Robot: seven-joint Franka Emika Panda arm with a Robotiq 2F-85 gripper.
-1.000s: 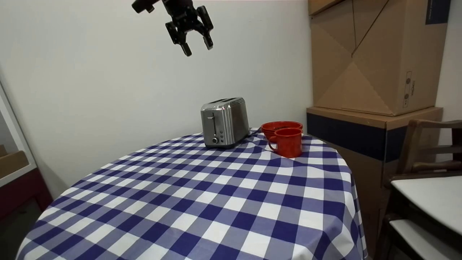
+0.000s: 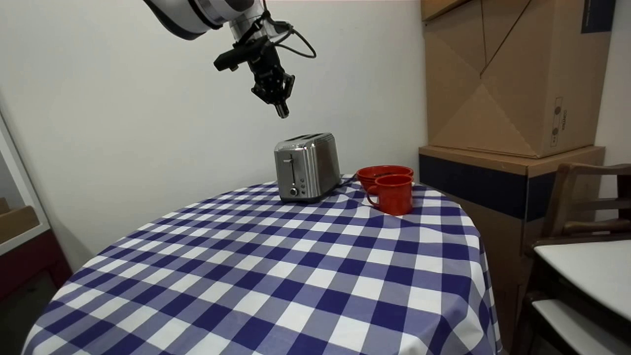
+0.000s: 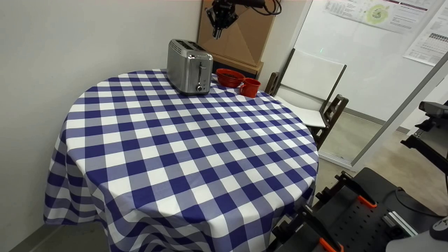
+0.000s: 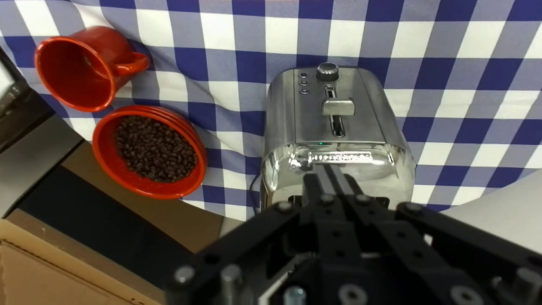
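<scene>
A silver toaster [image 2: 307, 166] stands upright on the checked tablecloth, its lever [image 4: 338, 106] at the upper end of the slot, on the side with the dial [image 4: 327, 71]. My gripper [image 2: 282, 111] hangs in the air just above the toaster, pointing down. Its fingertips meet, with nothing showing between them. In the wrist view the gripper covers part of the toaster's top and most of its slots. Apart from the toaster stand a red mug [image 4: 81, 68] and a red bowl [image 4: 109, 145] holding dark coffee beans [image 4: 155, 148].
The blue-and-white tablecloth [image 3: 168, 147] is bare across the front and middle of the table. Stacked cardboard boxes [image 2: 491, 88] rise behind the bowl. A chair [image 3: 310, 92] stands off the table's far right side. A wall runs close behind the toaster.
My gripper has come down and slightly right, towards the toaster. Its fingers, spread apart a second ago, are now together. Toaster, mug and bowl have not moved.
</scene>
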